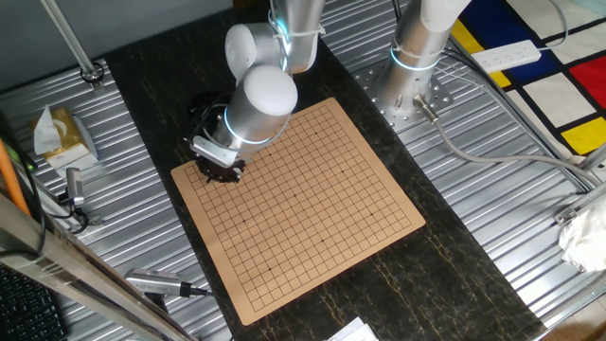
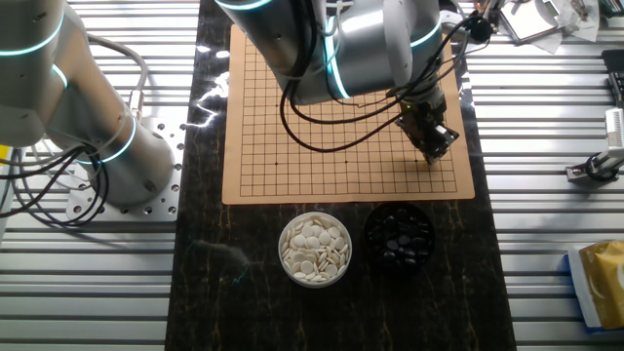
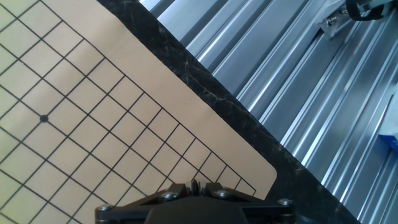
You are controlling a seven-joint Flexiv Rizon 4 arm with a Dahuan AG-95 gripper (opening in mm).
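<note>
A tan board with a black grid (image 1: 312, 204) lies on the dark tabletop, bare of stones where it shows. My gripper is at the board's corner area in the wrist view, its dark fingers drawn together; no stone can be made out between them. In exterior view 2 the gripper (image 2: 434, 154) is over the board near the edge facing the bowls. Whether its tips touch the board is unclear. Beside that edge stand a white bowl (image 2: 289, 232) full of white stones (image 2: 314, 252) and a black bowl (image 2: 370, 255) holding black stones (image 2: 398, 234).
Ribbed metal surface (image 3: 249, 56) flanks the dark tabletop (image 1: 454, 275). A tissue box (image 1: 68, 140) is off to the left in exterior view 1. White paper (image 1: 355, 330) lies at the front edge. The arm hides part of the board and the bowls there.
</note>
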